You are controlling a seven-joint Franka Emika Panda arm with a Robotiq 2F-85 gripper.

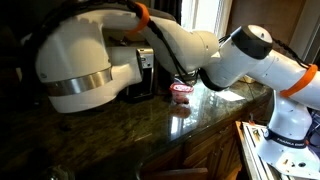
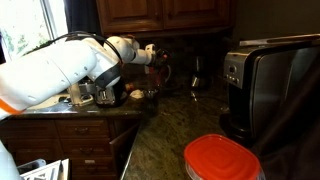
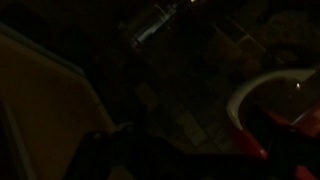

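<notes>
My arm [image 2: 62,75] stretches over the counter from the left in exterior view 2. At its far end, below the upper cabinets, the gripper [image 2: 157,58] is small and dark, its fingers unclear. In the very dark wrist view, a pale curved rim [image 3: 240,100] shows at the right with something red [image 3: 310,122] beside it; whether the gripper touches either cannot be told. Exterior view 1 shows the arm's white links [image 1: 85,90] across the upper left, and the gripper is out of sight there.
A red-lidded container [image 2: 220,158] and a black coffee maker [image 2: 240,90] stand on the near counter. A toaster [image 1: 148,72] is partly behind the arm, with a small red-and-white object [image 1: 181,92] right of it. The counter's middle [image 1: 120,128] is bare.
</notes>
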